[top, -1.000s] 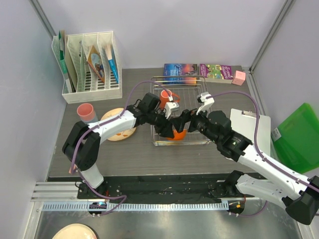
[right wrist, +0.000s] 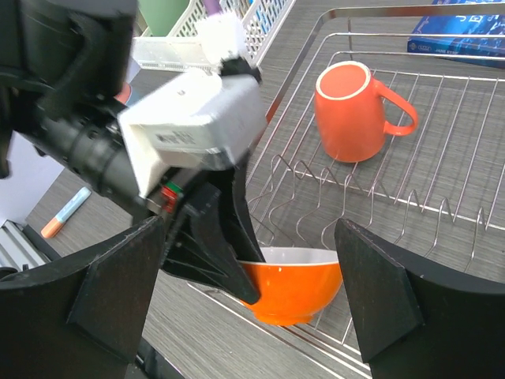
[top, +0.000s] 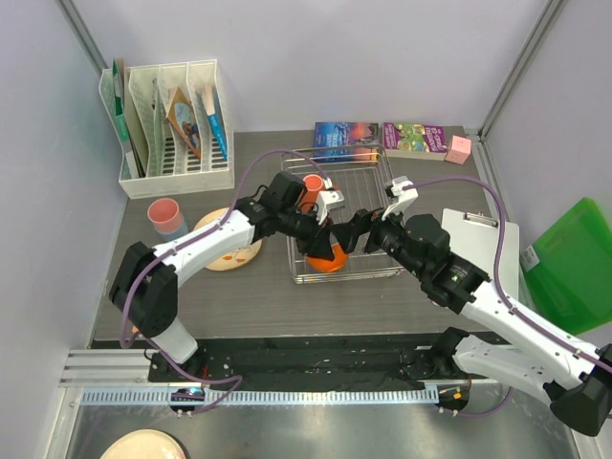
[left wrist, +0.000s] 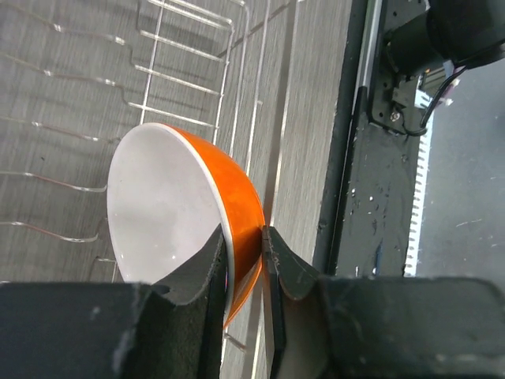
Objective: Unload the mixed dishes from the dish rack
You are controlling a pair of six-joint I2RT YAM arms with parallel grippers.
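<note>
An orange bowl (left wrist: pixel 158 209) with a white inside sits tilted at the front of the wire dish rack (top: pixel 382 271). My left gripper has its fingers on either side of the bowl's rim; whether they press on it is unclear. In the right wrist view, that gripper's dark finger (right wrist: pixel 256 294) overlaps the bowl's orange side (right wrist: pixel 292 288). My right gripper stands wide open above the rack, nothing held, with the bowl beyond its fingers. Farther back in the rack is an orange mug (right wrist: pixel 344 114), its handle pointing right.
Left of the rack lies a round plate (top: pixel 234 256), near an upright cup (top: pixel 166 216). A white file holder (top: pixel 182 180) stands at back left. Books (top: pixel 330 137) lie behind the rack, a clipboard (top: pixel 507 244) to its right. The front table strip is clear.
The left gripper and orange bowl have shifted slightly left, and the left elbow has swung outward. The rack has also slid a little left. The right arm has barely moved.
</note>
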